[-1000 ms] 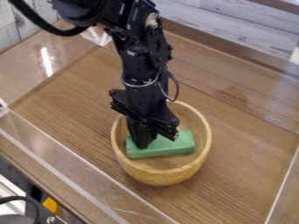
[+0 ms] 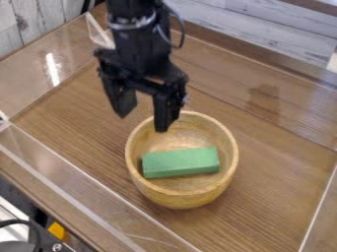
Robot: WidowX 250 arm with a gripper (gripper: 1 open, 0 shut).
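A round light wooden bowl [image 2: 156, 191] sits on the wooden table, with a green block [image 2: 180, 162] lying inside it. The black gripper [image 2: 141, 104] hangs above and behind the bowl's back rim, its fingers pointing down and spread apart, with nothing seen between them. The arm reaches down from the top of the view.
The wooden table [image 2: 270, 118] is clear to the right and left of the bowl. A pale wall runs along the back right. A cable and a small yellow object [image 2: 55, 229] are at the bottom left edge.
The gripper has risen out of the bowl and moved back, up and slightly left, its fingers now apart. The green block stays in the bowl, now in full view.
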